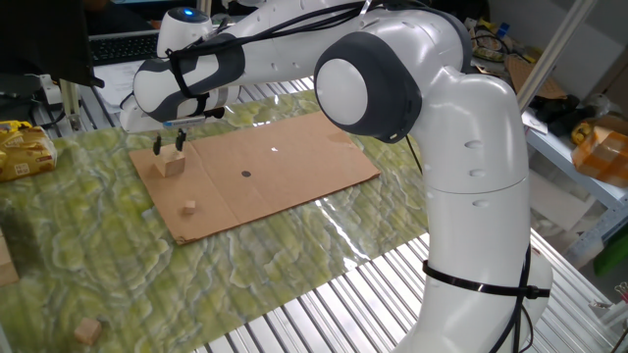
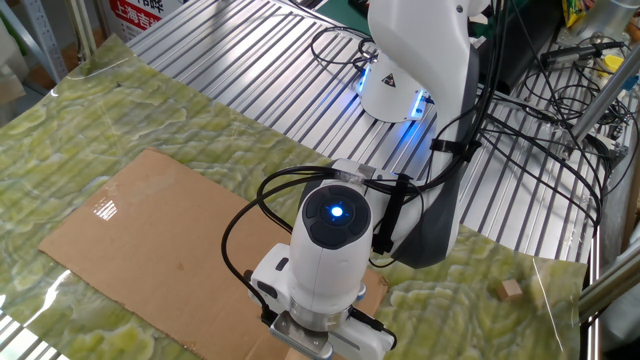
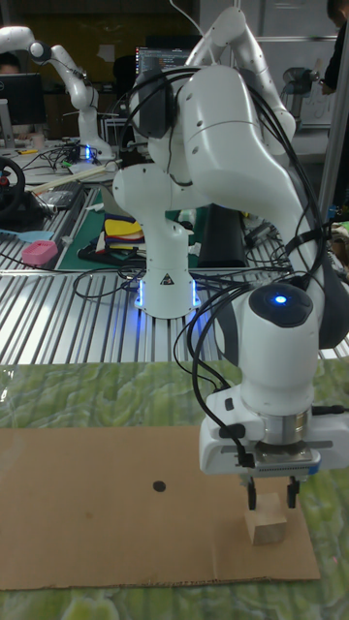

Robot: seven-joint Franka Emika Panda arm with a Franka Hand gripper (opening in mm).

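Note:
A light wooden block (image 1: pixel 170 167) rests near the far left corner of the brown cardboard sheet (image 1: pixel 294 162). Directly over it is my gripper (image 1: pixel 169 144), its two dark fingers spread apart with a clear gap. From the front, the same block (image 3: pixel 268 524) stands below my gripper (image 3: pixel 272 496); the fingertips are near the level of its top, and whether they touch it I cannot tell. A smaller wooden cube (image 1: pixel 189 208) lies on the sheet, closer to the near left edge. In exterior view 2 the hand hides the fingers and the block.
Another wooden cube (image 1: pixel 88 329) lies on the green marbled cover (image 1: pixel 108 245), off the cardboard. A yellow packet (image 1: pixel 26 154) sits at the left. A black dot (image 1: pixel 246 174) marks the sheet's middle, where the cardboard is otherwise bare.

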